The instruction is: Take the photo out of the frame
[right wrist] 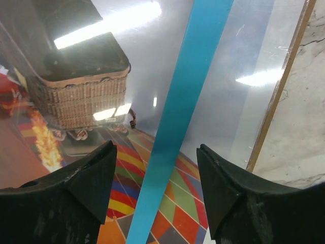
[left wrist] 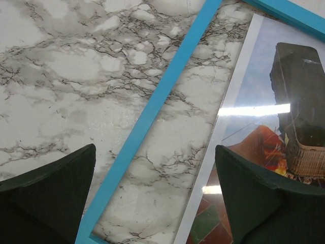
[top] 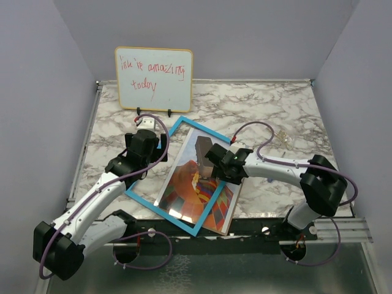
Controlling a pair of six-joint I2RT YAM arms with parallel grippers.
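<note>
A thin blue frame [top: 163, 212] lies at a slant on the marble table. The photo [top: 182, 185], printed with hot-air balloons and a wicker basket, lies shifted to the right against it, its right part reaching out past the frame's right side bar. In the right wrist view that blue bar [right wrist: 175, 112] crosses over the glossy sheet and runs between the fingers of my open right gripper. My left gripper stands open above the frame's left bar [left wrist: 147, 119], with the photo's white left edge [left wrist: 213, 137] near its right finger. Nothing is held by either.
A small whiteboard [top: 154, 79] with red writing stands at the back left. Some small clear items [top: 285, 138] lie on the right side of the table. Bare marble [top: 263, 101] is free at the back and right.
</note>
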